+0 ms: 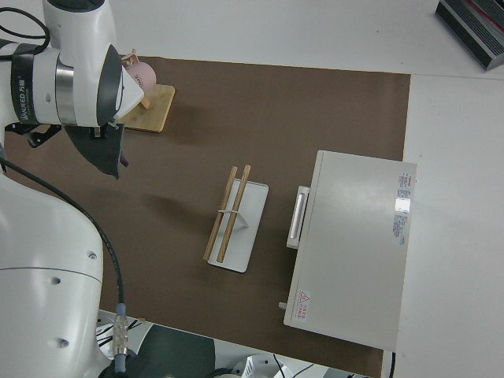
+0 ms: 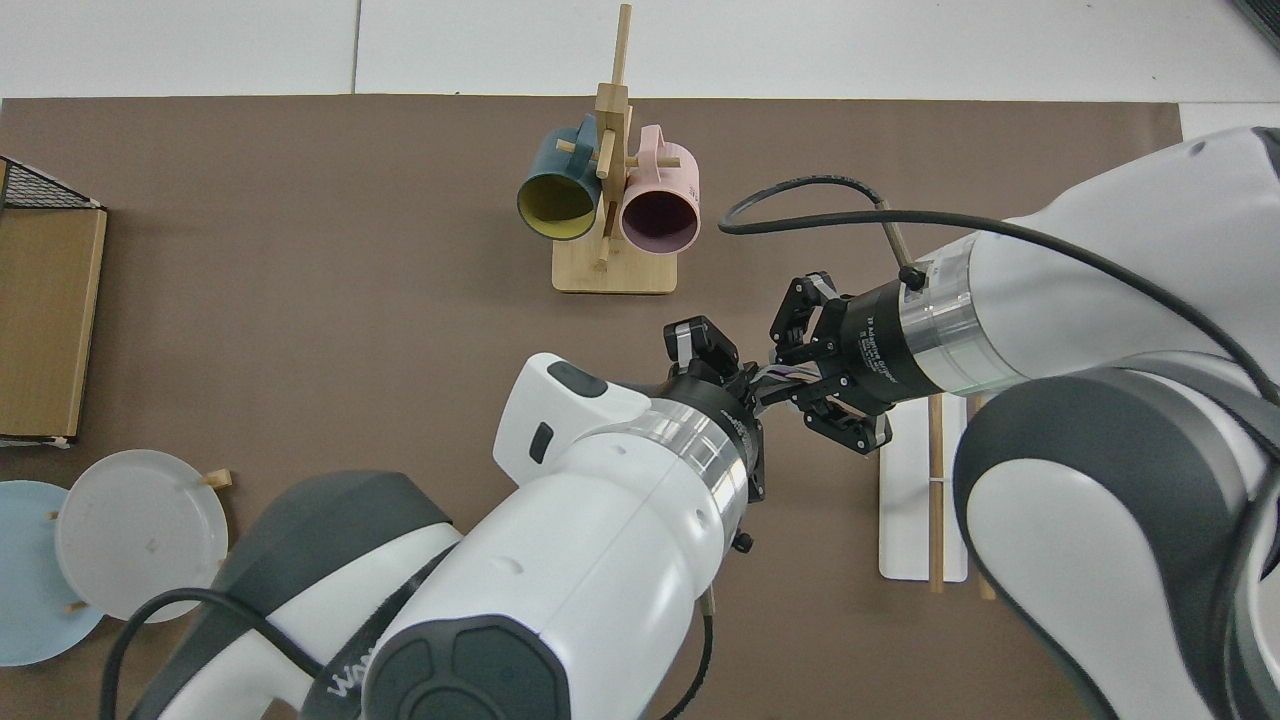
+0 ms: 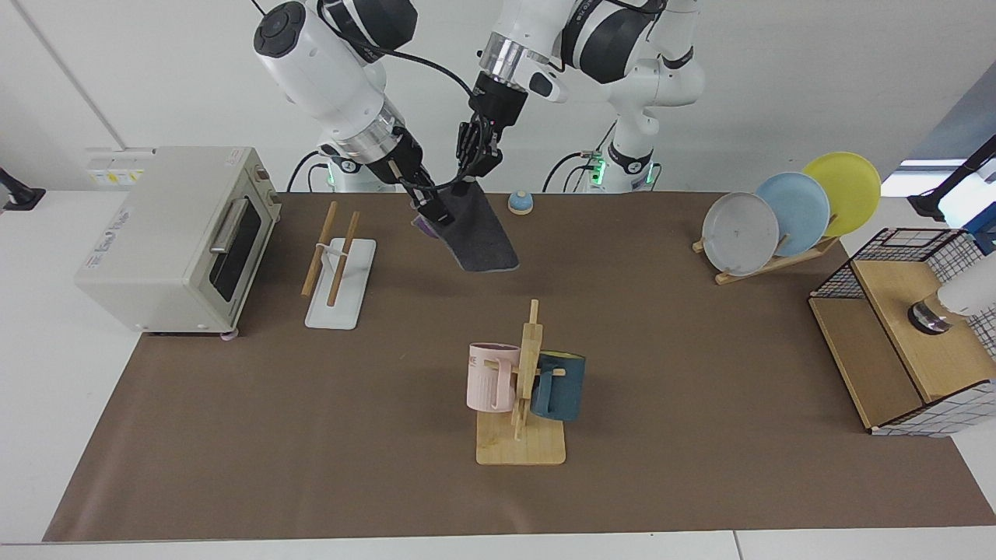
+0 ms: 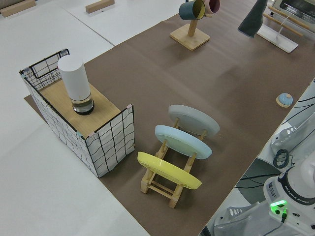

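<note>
In the middle, my two grippers meet: the left gripper and the right gripper, both black, crowd together at the wrists. Below them in the camera left view hangs a dark grey cloth-like piece with a small purple part, above the brown mat; which gripper holds it, and how the fingers stand, is hidden. A wooden mug tree holds a pink mug and a teal mug, apart from both grippers.
A white oven and a small white rack with wooden rods stand to one side. A rack of plates and a wire shelf stand opposite. The mat's middle is fairly clear.
</note>
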